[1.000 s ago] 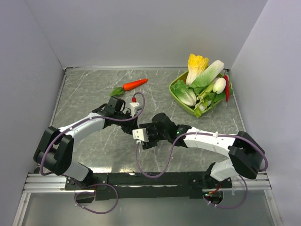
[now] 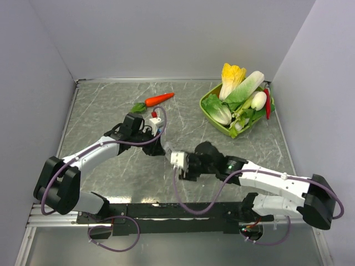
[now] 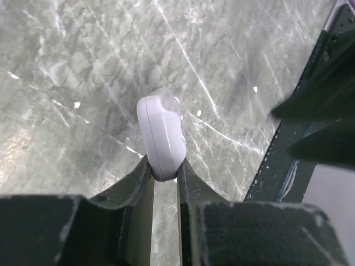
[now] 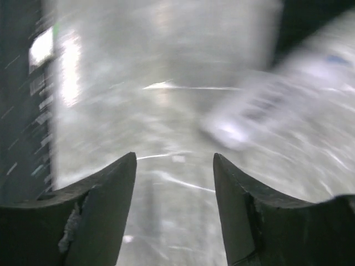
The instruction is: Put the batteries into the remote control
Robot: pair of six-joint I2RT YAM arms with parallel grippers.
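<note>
A white remote control is pinched at its end between the fingertips of my left gripper, which is shut on it. In the top view only a pale bit of the remote shows between the two arms. My right gripper is part open, with bare table visible between its fingers. In the right wrist view the remote appears blurred, beyond the right fingertips and apart from them. I cannot make out any batteries or tell the state of the battery slot.
A carrot lies at the back left, with a small red thing near the left arm. A green basket of vegetables stands at the back right. The marble tabletop is clear at the front left.
My right arm has pulled back to the right and toward the front, away from the left gripper, so a pale part of the remote now shows. The left arm has shifted slightly left.
</note>
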